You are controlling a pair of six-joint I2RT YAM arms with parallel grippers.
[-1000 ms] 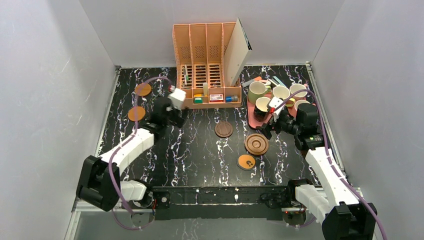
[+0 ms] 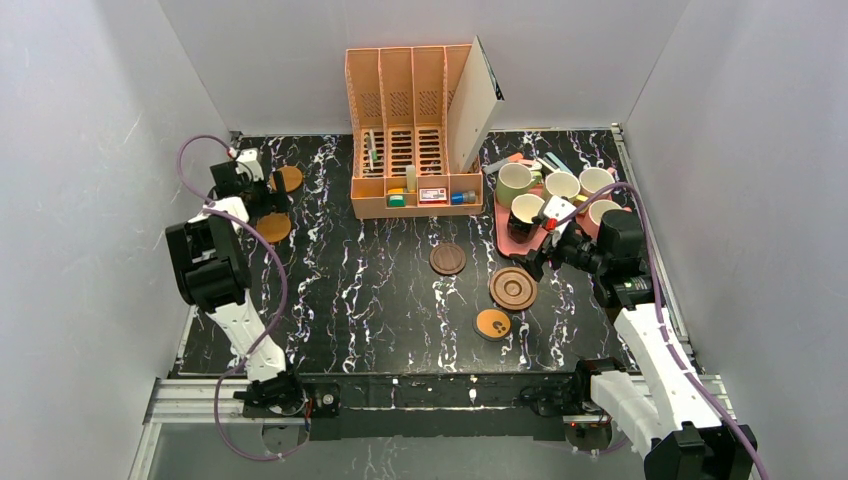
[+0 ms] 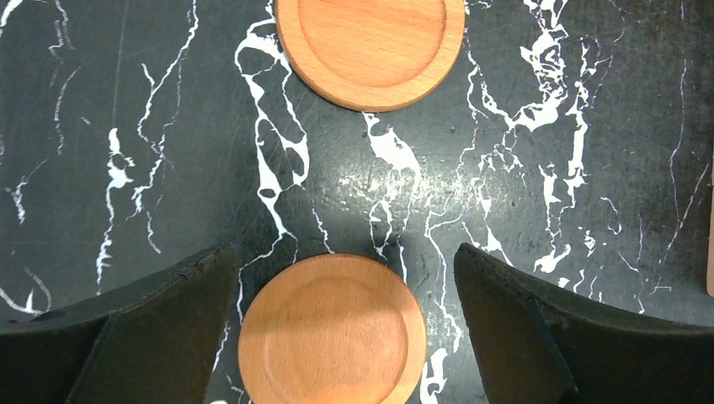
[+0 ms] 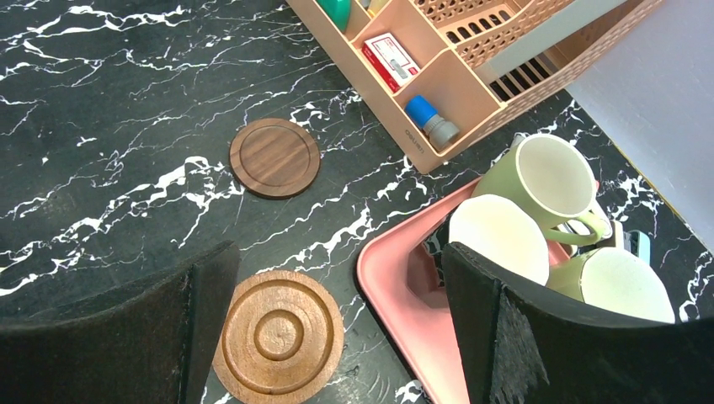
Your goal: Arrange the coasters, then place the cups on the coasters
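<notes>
On the pink tray [image 4: 396, 290] at the right stand several cups, among them a dark-bodied cup with a pale inside [image 4: 501, 236] and a light green cup [image 4: 551, 177]. My right gripper [image 2: 545, 262] is open beside the dark cup; one finger [image 4: 484, 311] overlaps it in the right wrist view, and contact cannot be told. Several coasters lie flat: a dark brown one [image 2: 447, 259], a ringed brown one [image 2: 513, 288], an orange one with dark marks [image 2: 492, 324] and two orange-brown wooden ones [image 3: 370, 42] at the left. Over these two, my left gripper stands open and empty.
An orange divided organizer [image 2: 415, 207] with a raised white panel [image 2: 474, 105] stands at the back centre, small items in its front bins. Utensils [image 2: 540, 163] lie behind the cups. The left and middle marble table [image 2: 350, 300] is largely bare.
My left arm has swung left from the table's middle to over the two left coasters. The right arm, cups and coasters look nearly unmoved.
</notes>
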